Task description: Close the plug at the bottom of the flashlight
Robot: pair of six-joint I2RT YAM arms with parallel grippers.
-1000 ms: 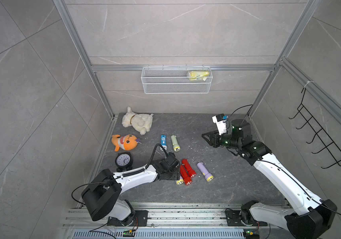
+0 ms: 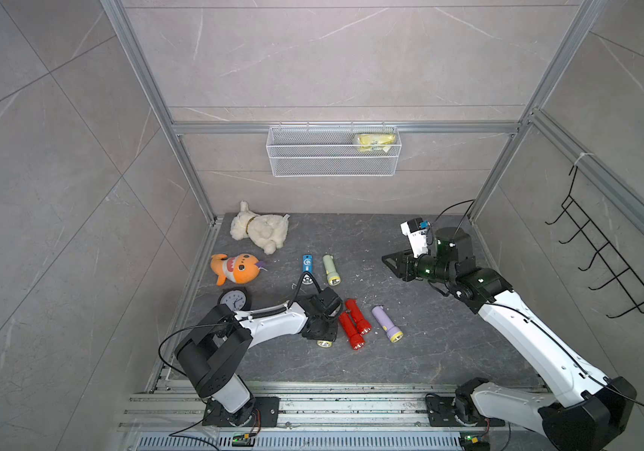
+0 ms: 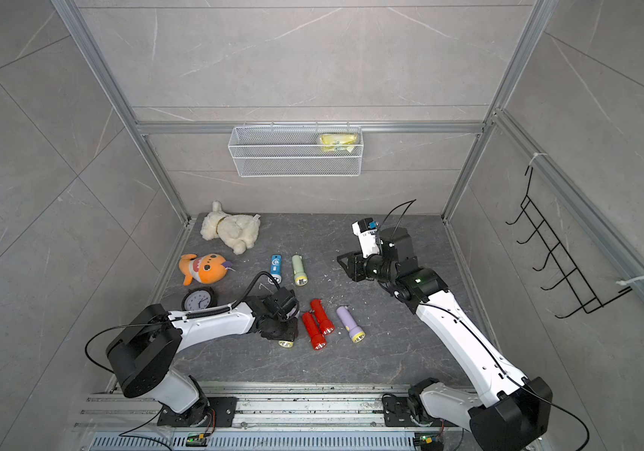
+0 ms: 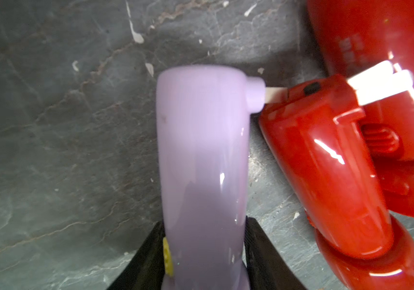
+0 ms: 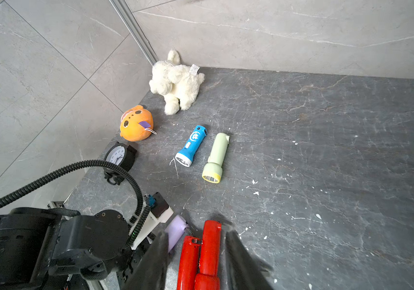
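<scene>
A lavender flashlight (image 4: 202, 154) lies under my left gripper, whose fingertips flank its body; whether they press on it I cannot tell. Its small side tab meets a pale piece at the top of the adjacent red flashlight (image 4: 327, 174), which has white prongs out. A second red flashlight (image 5: 210, 246) lies alongside. Another lavender flashlight (image 2: 386, 323) lies right of the red pair. My right gripper (image 2: 391, 263) hangs over the right side of the table, part open, with nothing seen between its fingers.
A blue flashlight (image 5: 191, 145) and a green flashlight (image 5: 216, 157) lie mid-table. A white plush (image 3: 233, 229), an orange plush (image 3: 205, 268) and a clock (image 3: 198, 299) sit at left. The back right of the table is clear. A wire basket (image 3: 295, 150) hangs on the back wall.
My left arm has shifted and turned, and the flashlight end under it has moved slightly leftward, away from the red ones. The right arm has barely moved.
</scene>
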